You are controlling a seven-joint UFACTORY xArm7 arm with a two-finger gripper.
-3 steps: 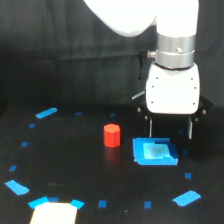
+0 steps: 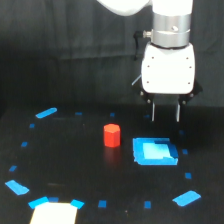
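A white robot arm hangs from the top, its gripper [image 2: 165,103] open with nothing between its black fingers. The gripper is above and a little behind a blue square tray [image 2: 155,157] on the dark table. A red block [image 2: 112,135] sits left of the tray, apart from it.
Blue tape strips and small squares mark the dark table [image 2: 80,170]. A pale cream object [image 2: 54,213] lies at the front left edge, partly cut off. A dark curtain stands behind. The table's left and middle are mostly clear.
The gripper has moved up, away from the blue tray. The red block and tray look unmoved.
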